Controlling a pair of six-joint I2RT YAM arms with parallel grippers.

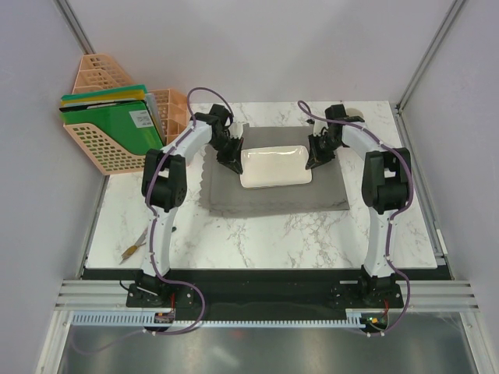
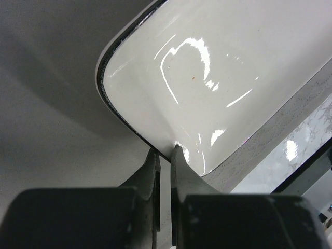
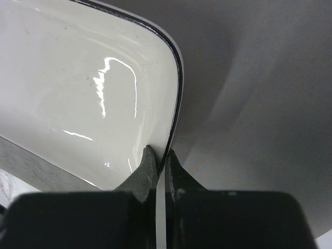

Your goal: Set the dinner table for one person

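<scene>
A white rectangular plate with a dark rim line (image 1: 276,166) is over the middle of the grey placemat (image 1: 273,202). My left gripper (image 1: 238,167) is at its left end and my right gripper (image 1: 309,165) at its right end. In the left wrist view, the left gripper is shut on the plate's rim near a corner. The right wrist view has the right gripper shut on the opposite rim, one finger on the inner face. Whether the plate rests flat on the mat or hangs slightly above it, I cannot tell.
An orange basket (image 1: 115,153) holding green and yellow folders stands at the back left. Utensils, one with an orange-brown handle (image 1: 129,252), lie at the front left. A light round object (image 1: 353,113) sits behind the right arm. The marble tabletop (image 1: 273,241) in front of the mat is clear.
</scene>
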